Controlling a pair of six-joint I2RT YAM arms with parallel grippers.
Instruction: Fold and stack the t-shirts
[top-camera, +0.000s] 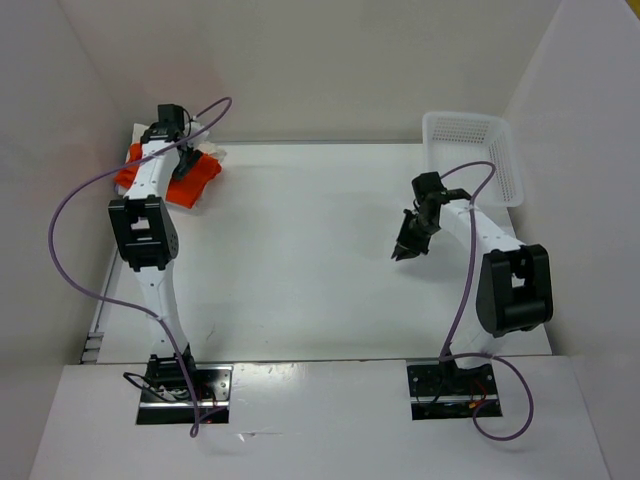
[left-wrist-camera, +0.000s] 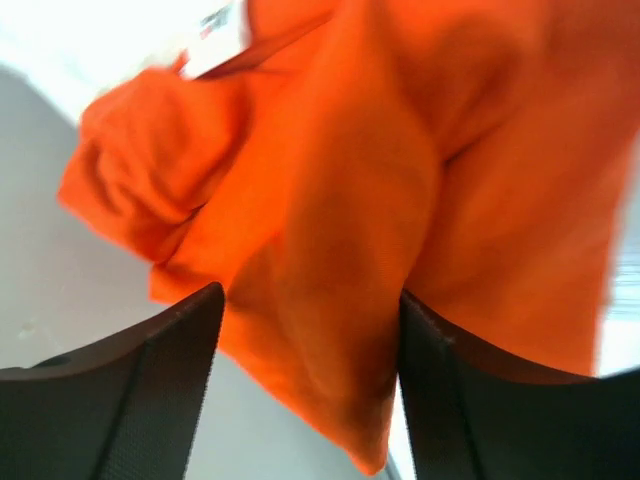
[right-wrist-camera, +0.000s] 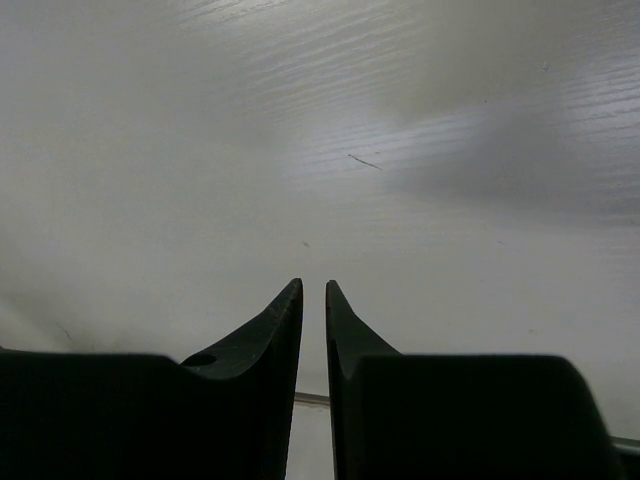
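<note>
An orange T-shirt (top-camera: 200, 178) lies crumpled at the far left corner of the table. My left gripper (top-camera: 190, 158) is down over it. In the left wrist view a raised fold of the orange cloth (left-wrist-camera: 335, 240) runs between the fingers, which stand wide apart on either side, so the gripper is open. White cloth (top-camera: 212, 150) shows behind and beside the orange. Over bare table at right of centre hangs my right gripper (top-camera: 400, 253). Its fingertips (right-wrist-camera: 293, 300) nearly meet, with only a thin empty gap.
At the back right stands a white basket (top-camera: 432, 150), close behind the right arm, and it looks empty. The middle of the white table (top-camera: 300, 260) is clear. Walls border the back and both sides; a purple cable loops over each arm.
</note>
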